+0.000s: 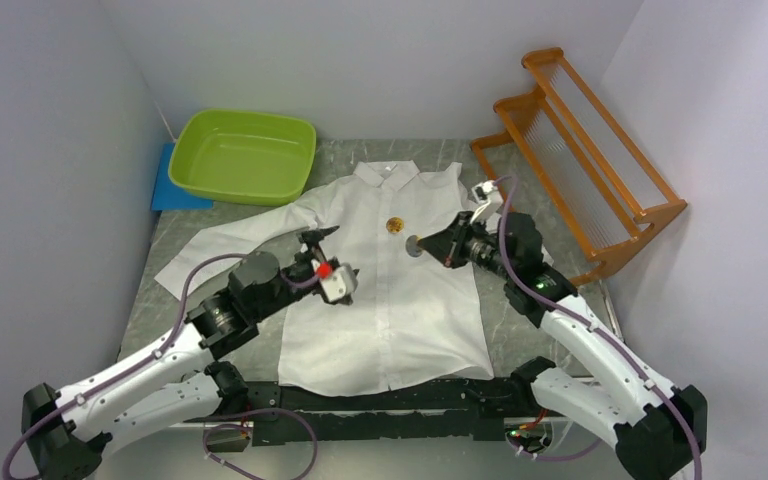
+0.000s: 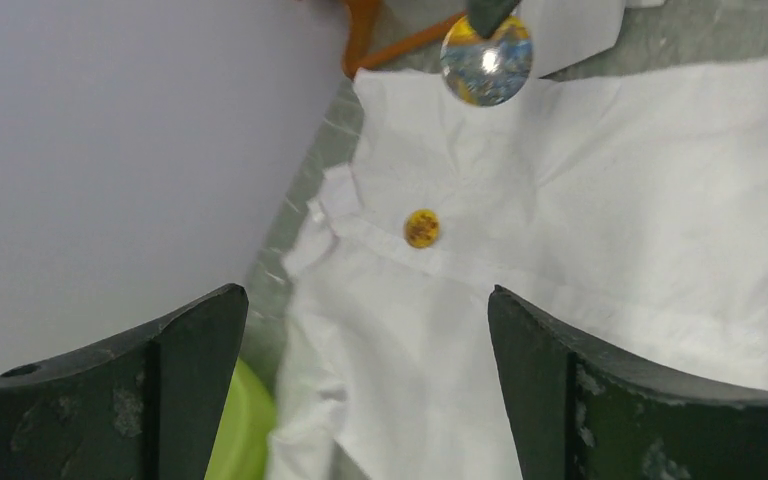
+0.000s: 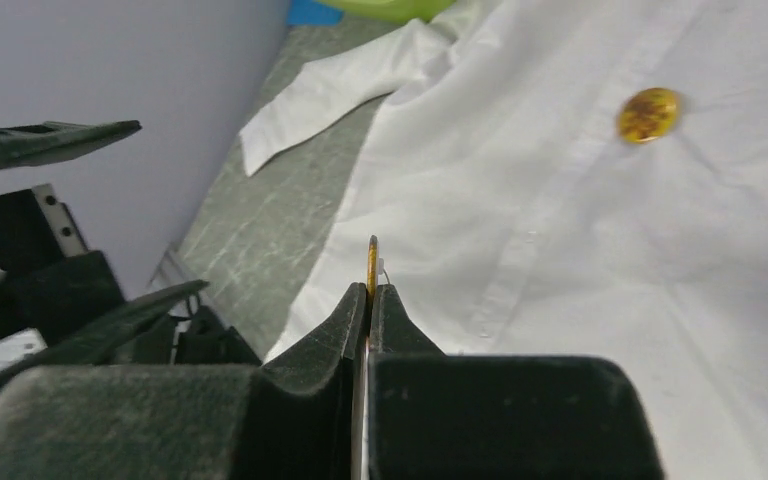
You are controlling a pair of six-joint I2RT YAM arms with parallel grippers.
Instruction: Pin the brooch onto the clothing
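A white long-sleeved shirt (image 1: 340,340) lies spread on the grey surface, with a round gold brooch (image 1: 395,226) on its upper front near the placket. My right gripper (image 1: 421,243) is shut on a second, thin disc (image 1: 413,247). From the left wrist this disc (image 2: 482,80) looks shiny and mirror-like, held clear of the cloth. Only its gold edge shows between the right fingertips in the right wrist view. Above the shirt's left side my left gripper (image 1: 345,252) stands open, its fingers (image 2: 195,350) wide apart with nothing between them.
At the back left are a green basin (image 1: 243,195) and a blue sheet (image 1: 165,185) partly under it. A wooden rack (image 1: 600,160) leans at the right. The lower front of the shirt is clear.
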